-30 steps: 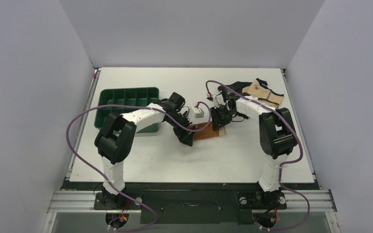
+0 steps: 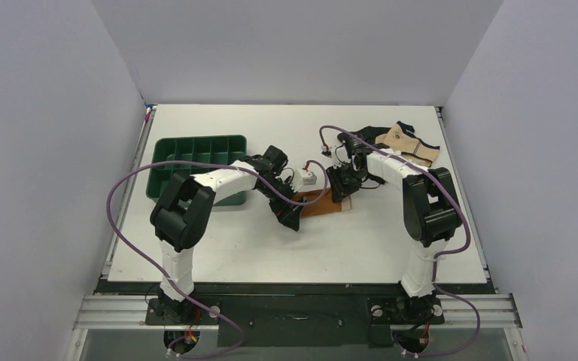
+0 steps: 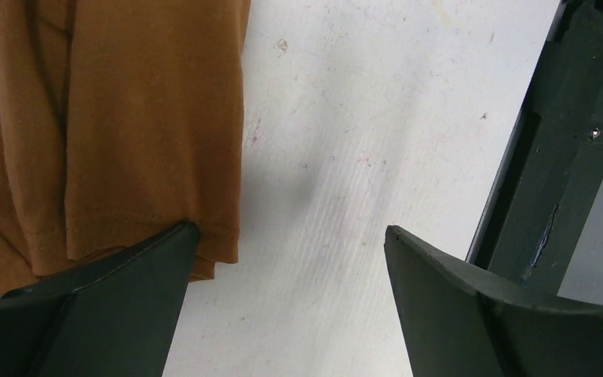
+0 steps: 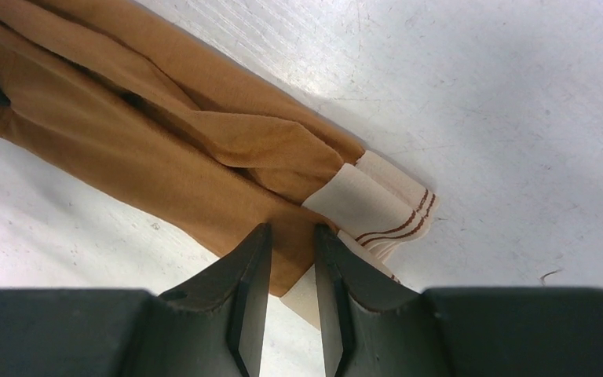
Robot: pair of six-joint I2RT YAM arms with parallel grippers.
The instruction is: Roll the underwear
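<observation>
The brown underwear (image 2: 321, 203) lies folded into a narrow strip in the middle of the table, its beige striped waistband (image 4: 377, 200) toward the right. At the strip's left end, my left gripper stands open. One of its fingers overlaps the brown cloth's end, and the other is over bare table. My right gripper is over the strip near the waistband, pointing down. Its fingers stand a narrow gap apart, with cloth showing between and beneath them; whether they touch it is hard to tell. In the top view both arms partly cover the cloth.
A green divided tray (image 2: 162, 150) sits at the left, partly under the left arm. Behind the right arm lies a pile of black and beige garments (image 2: 405, 141). The table's front part (image 2: 301, 259) is clear.
Over the last second the left arm has shifted slightly to the right and a little toward the front. The right arm and the cloth look almost unmoved.
</observation>
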